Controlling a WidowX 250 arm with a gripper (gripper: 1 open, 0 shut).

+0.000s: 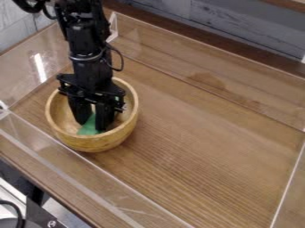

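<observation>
A yellow-tan wooden bowl [118, 130] sits on the table at the left, with a green object [88, 127] inside it. My black gripper [91, 114] reaches down into the bowl over the green object, and the fingers overlap it. The gripper's dark parts blend together, so I cannot tell from this view how far they are closed or exactly what is between them.
The wooden tabletop [215, 151] is clear to the right and behind the bowl. A pale wall [215, 27] runs along the back. A dark cable lies beyond the table's edge at the lower left.
</observation>
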